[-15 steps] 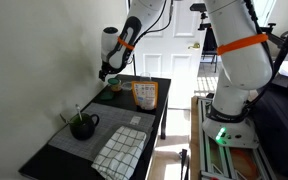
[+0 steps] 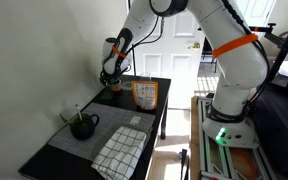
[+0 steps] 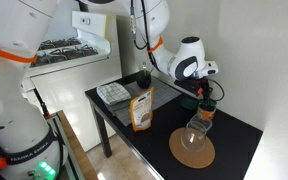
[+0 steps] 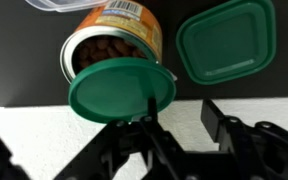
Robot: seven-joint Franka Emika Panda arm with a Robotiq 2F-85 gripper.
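Note:
A can of brown beans (image 4: 109,48) with an orange and white label shows in the wrist view. A round green lid (image 4: 114,88) covers part of its opening and lies close to one finger of my gripper. Whether that finger touches the lid cannot be told. The fingers stand part open, with a gap between the fingers and no object clearly clasped. Beside the can lies a second green lid (image 4: 226,42), squarish with rounded corners. In the second exterior view, my gripper is low at the can (image 3: 206,108), near the wall.
A clear container (image 3: 197,131) is on a round brown board (image 3: 189,151). Towards the near side are a snack bag (image 3: 141,110), a black pot (image 3: 144,78) and a checked cloth (image 3: 112,92). The wall (image 3: 252,75) rises close behind the can. Bare dark tabletop lies right of the board.
In the first exterior view, the arm's far end has come lower and slightly nearer the wall, over the can. The pot, bag and cloth have stayed put.

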